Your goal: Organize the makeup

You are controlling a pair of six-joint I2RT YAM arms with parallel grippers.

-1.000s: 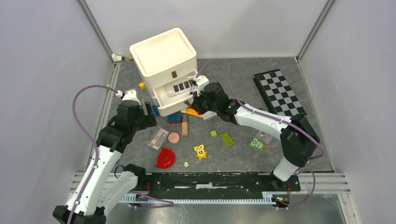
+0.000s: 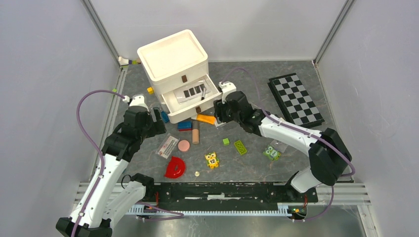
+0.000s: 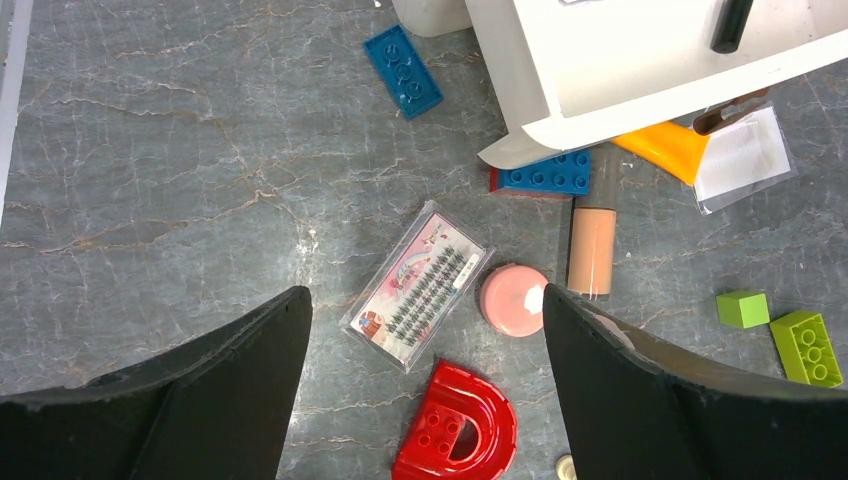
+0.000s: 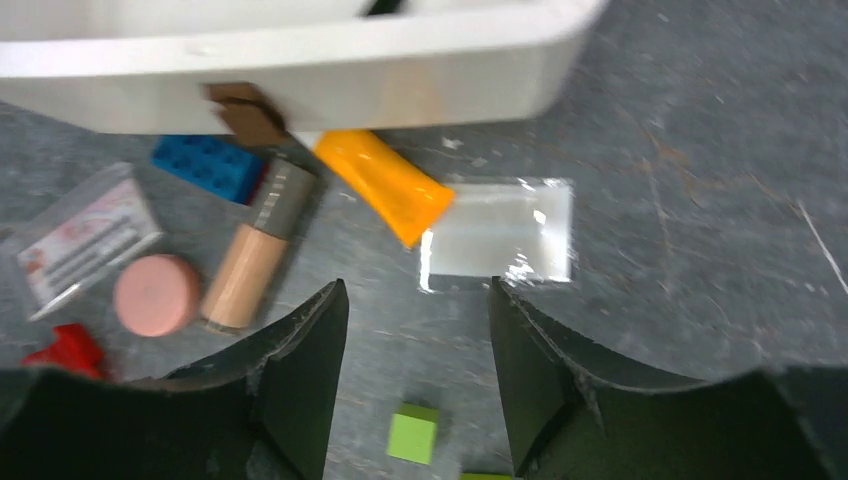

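Observation:
The white drawer cabinet (image 2: pixel 173 54) stands at the back with its lower drawer (image 2: pixel 173 116) pulled out; a flat palette and a dark tube (image 3: pixel 733 25) lie in it. Below the drawer are an orange tube (image 4: pixel 385 185), a clear packet (image 4: pixel 500 235), a peach-and-grey tube (image 3: pixel 592 250), a round pink case (image 3: pixel 515 300) and an eyelash pack (image 3: pixel 418 287). My left gripper hangs open over the pack, touching nothing. In front of the drawer, my right gripper is open and empty, with the packet beyond its fingertips.
Toy blocks are scattered about: a blue brick (image 3: pixel 403 70), a red piece (image 2: pixel 175 168), green bricks (image 2: pixel 240 147) and a yellow owl block (image 2: pixel 212 160). A checkerboard (image 2: pixel 296 100) lies at the right. Bare table shows between the bricks and the board.
My right gripper has moved right, away from the drawer's front; the dark tube in the drawer now shows in the top view. The left arm stays where it was.

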